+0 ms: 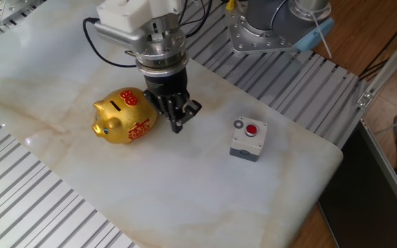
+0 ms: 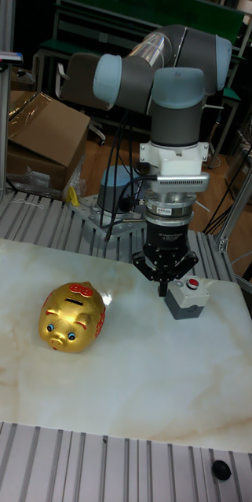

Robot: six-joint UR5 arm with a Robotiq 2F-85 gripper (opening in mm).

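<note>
Two things stand on the marble-patterned table: a gold piggy bank point(image 1: 127, 116) with red markings and a coin slot on top, and a grey-and-white button box point(image 1: 248, 140) with a red button point(image 1: 251, 129). My black gripper point(image 1: 187, 118) points down above the table, between the two and nearer the pig in exterior view 2. Its fingertips look closed together, with nothing seen between them. From exterior view 3, the gripper point(image 2: 169, 280) appears just left of the button box point(image 2: 188, 299), and the pig point(image 2: 71, 317) is farther left, upright.
Bare tabletop point(image 1: 164, 189) lies in front of both objects. Slotted metal rails point(image 1: 302, 86) border the table, and the robot's base point(image 1: 257, 17) stands behind it. A small black round object point(image 2: 221, 469) rests on the front rails.
</note>
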